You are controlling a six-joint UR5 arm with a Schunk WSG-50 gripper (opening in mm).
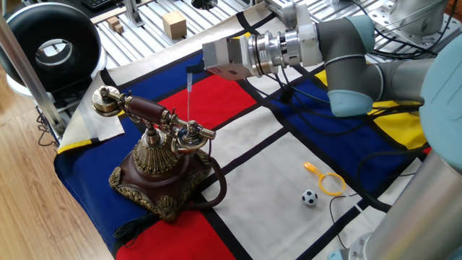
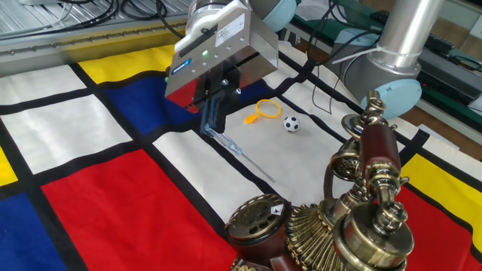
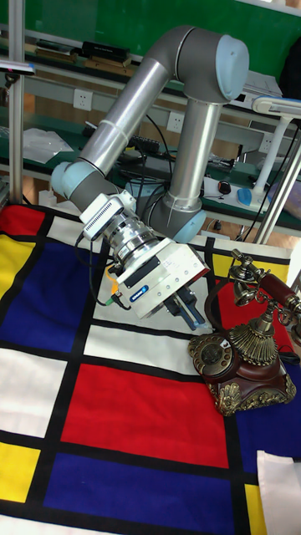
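My gripper (image 1: 193, 70) is shut on a slender screwdriver (image 1: 190, 88) with a clear handle and thin metal shaft. In exterior view 2 the screwdriver (image 2: 236, 150) slants out of the gripper (image 2: 211, 128), its tip near the dial side of an antique-style telephone (image 2: 320, 229). That telephone (image 1: 155, 162), dark red-brown with brass trim, stands upright on the cloth with its handset on the cradle. Exterior view 3 shows the gripper (image 3: 194, 319) beside the rotary dial (image 3: 213, 356). Whether the tip touches the telephone I cannot tell.
A small black-and-white ball (image 1: 309, 197) and a yellow ring-shaped item with a handle (image 1: 331, 183) lie on the patterned cloth (image 1: 249, 155). Small wooden blocks (image 1: 174, 24) sit on the slatted metal surface behind. Dark cables trail beneath the arm.
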